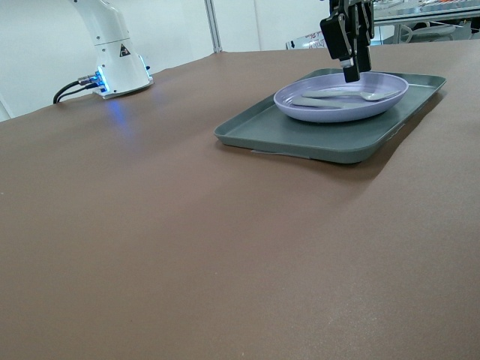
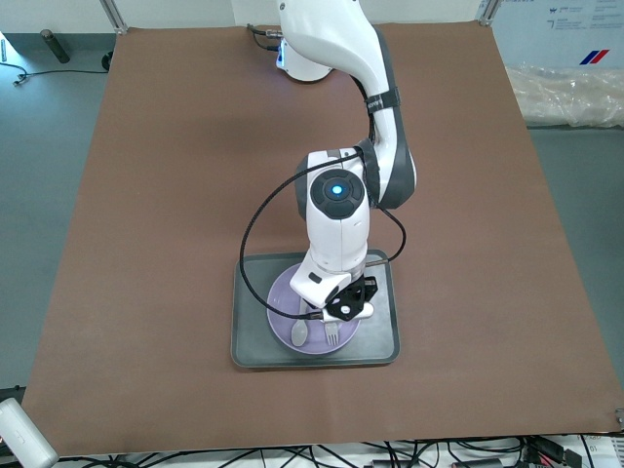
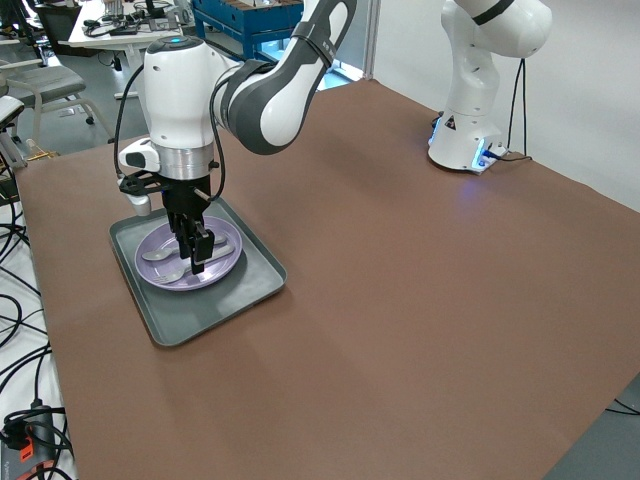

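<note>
A purple plate (image 1: 300, 112) sits in a grey-green tray (image 1: 247, 135), holding a spoon (image 2: 298, 331) and a fork (image 2: 332, 334). My black gripper (image 1: 351, 69) hangs over the plate, its tips just above it near the far side in the top view. In the right view the gripper (image 3: 197, 262) covers part of the plate and cutlery. Whether its fingers are open or shut does not show clearly; in the left view they are mostly hidden under the wrist.
The base of my white arm (image 3: 465, 120) stands on the brown table (image 3: 420, 330), away from the tray. The table around the tray is largely clear. Cables lie along the table's outer edge.
</note>
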